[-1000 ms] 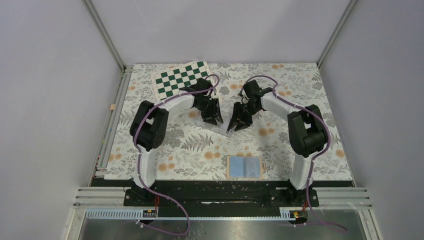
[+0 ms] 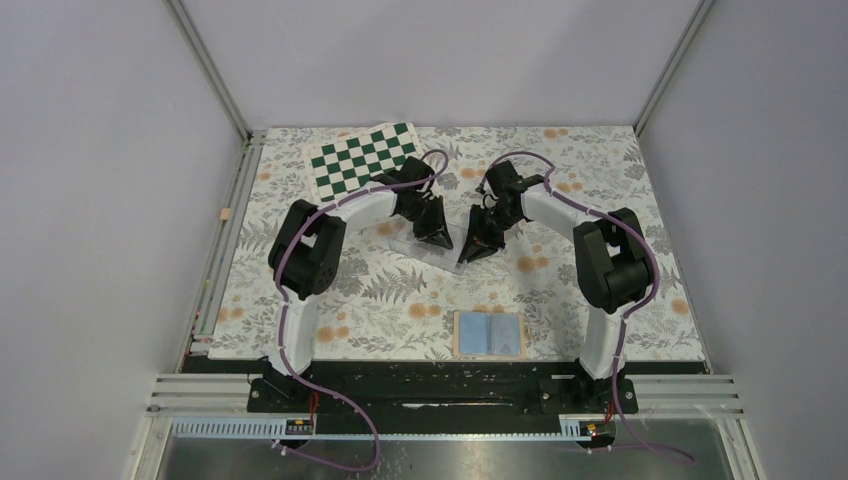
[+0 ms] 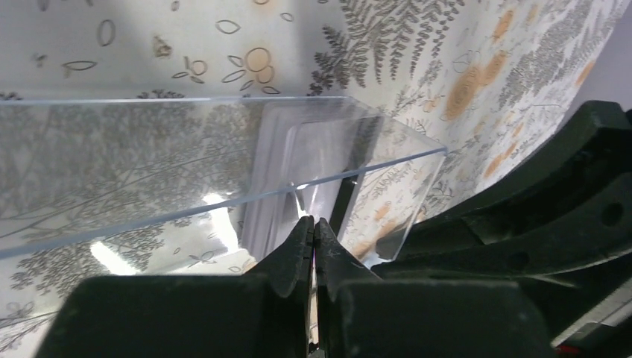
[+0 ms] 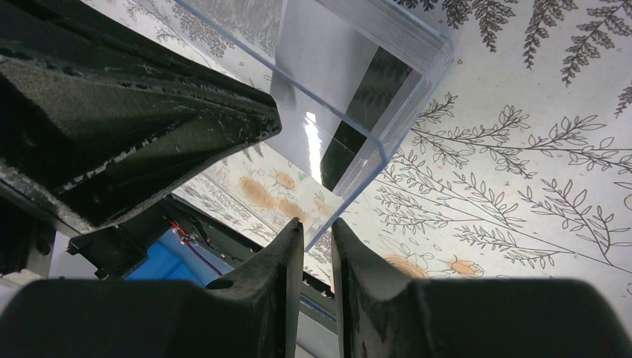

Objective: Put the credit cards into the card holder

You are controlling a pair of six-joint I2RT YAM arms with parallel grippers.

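A long clear plastic holder point(image 3: 171, 227) lies at the table's middle, with pale cards inside; the front card point(image 4: 328, 67) carries a dark stripe. My left gripper is shut over the holder, nothing showing between its fingertips, which overlap the lower edge of the cards in the left wrist view. At the holder's right end, the right gripper stands slightly open, and the clear wall's edge runs into the gap between its fingers. Whether the pads touch that wall cannot be told. From above, both grippers point(image 2: 437, 240) partly cover the holder.
A green checkered board point(image 2: 360, 160) lies at the back left. Near the front edge sits a tan-rimmed tray point(image 2: 456, 335) with two blue sections. Patterned cloth is bare at the front left and on the right.
My left gripper has shifted slightly right along the holder over the last second. The right arm looks nearly still, and the holder has moved very little.
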